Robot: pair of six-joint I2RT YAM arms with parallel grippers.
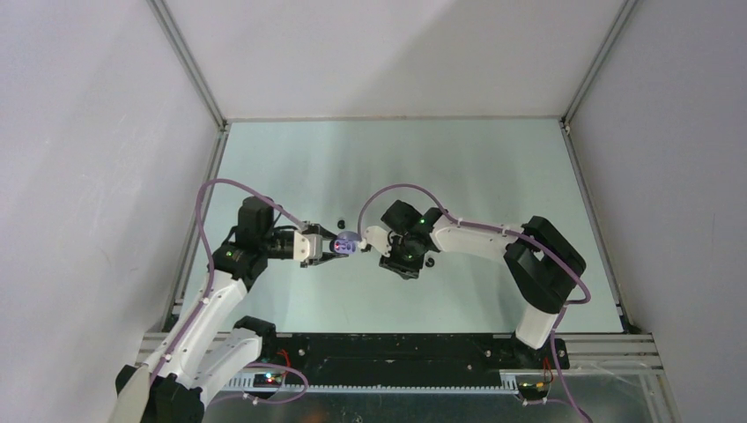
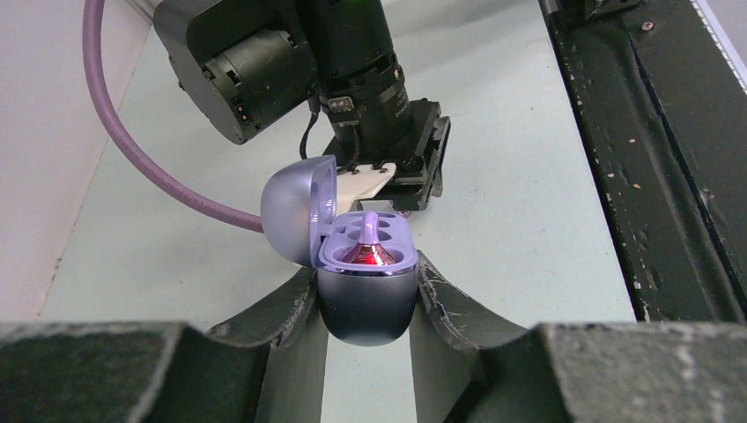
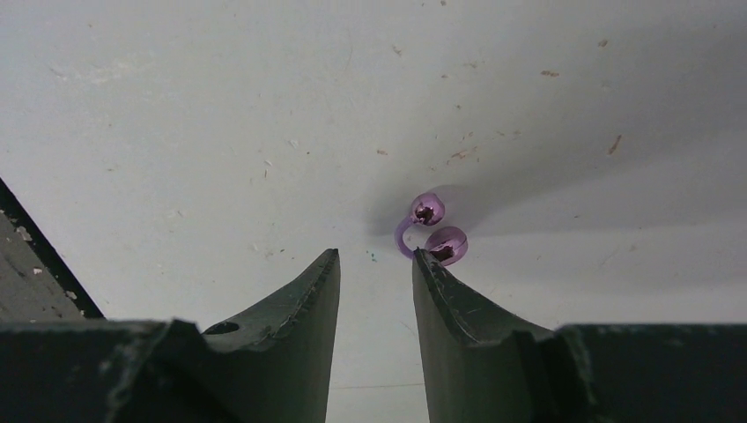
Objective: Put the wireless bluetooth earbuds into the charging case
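Note:
My left gripper [image 1: 322,246] is shut on the lavender charging case [image 2: 366,300], whose lid [image 2: 286,211] stands open; a small red light shows inside beside a lavender post. My right gripper points down over the white table, its fingers part open with nothing seen between them. Just beyond its right fingertip lies a purple earbud piece with two glossy tips [image 3: 447,245], joined by a thin purple curve, on the tabletop. In the top view the right gripper's body mostly hides it.
A small dark object [image 1: 341,224] lies between the arms, and another [image 1: 430,262] beside the right wrist. The back of the table [image 1: 396,150] is clear. A black rail [image 1: 396,352] runs along the front edge.

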